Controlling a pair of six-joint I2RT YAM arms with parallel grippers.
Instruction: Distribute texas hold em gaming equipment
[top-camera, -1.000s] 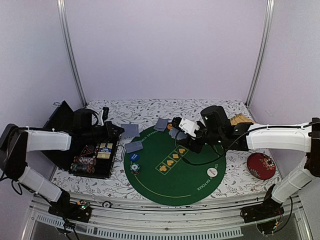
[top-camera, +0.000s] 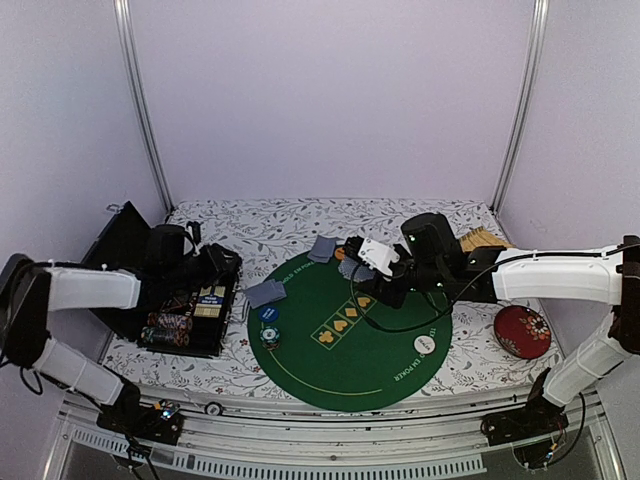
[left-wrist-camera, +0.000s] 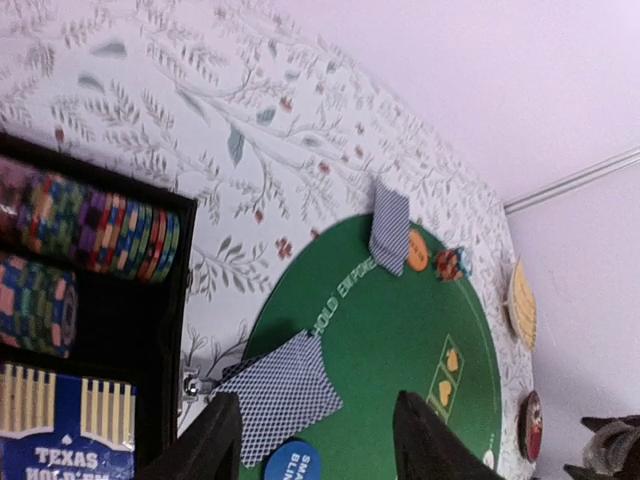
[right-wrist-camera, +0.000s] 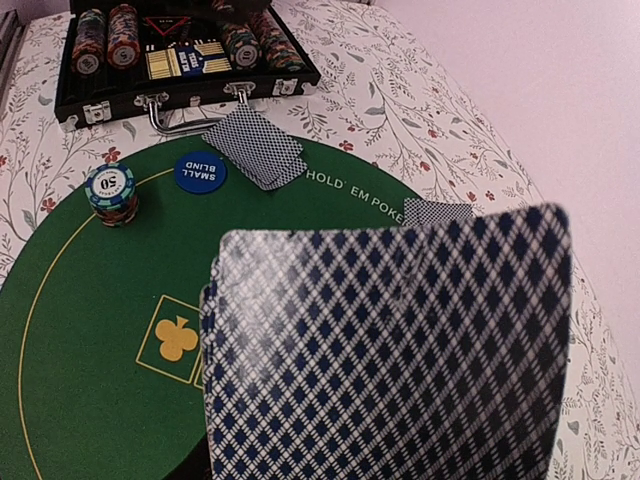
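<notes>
On the green poker mat (top-camera: 370, 375), a small blue-backed card pile (top-camera: 265, 293) lies at the left edge, near the blue SMALL BLIND button (right-wrist-camera: 200, 172). Above and left of that pile, my left gripper (top-camera: 218, 248) is open; in the left wrist view nothing shows between its fingers. My right gripper (top-camera: 360, 258) is shut on a blue-patterned deck (right-wrist-camera: 390, 350), whose broad face hides most of that gripper in its wrist view. Another card pile (left-wrist-camera: 390, 228) rests at the mat's far edge. A chip stack (right-wrist-camera: 112, 192) stands on the left side.
At left, the open black case (top-camera: 187, 345) holds chips and card boxes, its handle beside the near pile. An orange disc (left-wrist-camera: 418, 250) lies by the far pile. A white button (top-camera: 424, 344), red round dish (top-camera: 522, 331) and woven item (top-camera: 482, 239) are at right.
My left gripper carried a card 0.9 s ago, went down to the left pile, and has now risen back without it. The right arm and its deck have stayed still.
</notes>
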